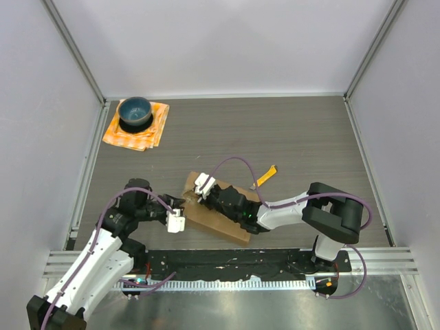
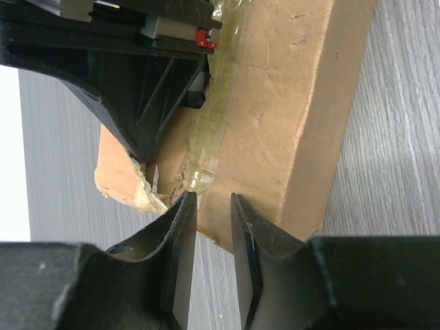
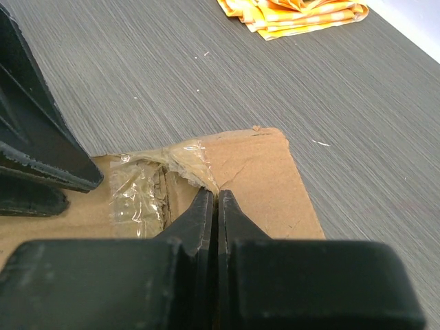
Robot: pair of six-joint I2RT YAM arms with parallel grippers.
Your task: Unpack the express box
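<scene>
The brown cardboard express box (image 1: 218,224) lies at a slant near the table's front edge, partly covered by the right arm. Clear tape (image 3: 135,199) runs over its top seam, and the tape and cardboard at the end are lifted and torn. On this raised edge my right gripper is shut, pinching the taped flap. My left gripper stands at the same end of the box, its fingers (image 3: 75,168) parted. Nothing shows clasped between them; the box's end edge lies behind the gap in the left wrist view. The box's inside is hidden.
A yellow-handled cutter (image 1: 266,175) lies right of the box. At the back left, a dark blue bowl (image 1: 135,111) stands on an orange checked cloth (image 1: 158,124). The table (image 1: 227,130) behind the box is clear.
</scene>
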